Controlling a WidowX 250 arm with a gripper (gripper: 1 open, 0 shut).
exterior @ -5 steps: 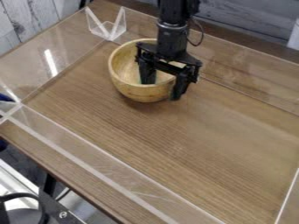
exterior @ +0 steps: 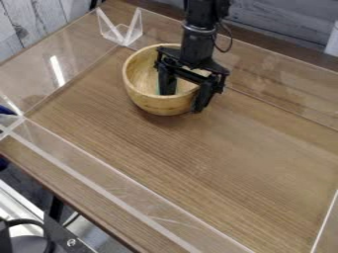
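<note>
A black robot arm [exterior: 199, 35] reaches down from the top centre to a round wooden bowl [exterior: 142, 74]. Its dark gripper [exterior: 185, 87] is low over the bowl's right part, with its fingers open; one part reaches past the right rim. Something green, partly hidden behind the gripper, is inside the bowl.
The wooden table [exterior: 199, 178] is mostly bare in front and to the right. A clear angular object [exterior: 119, 30] stands at the upper left. Dark cables and parts lie at the lower left edge, beside the edges of a clear acrylic border.
The gripper's upper part has shifted slightly right over the bowl's right rim. The bowl looks about the same.
</note>
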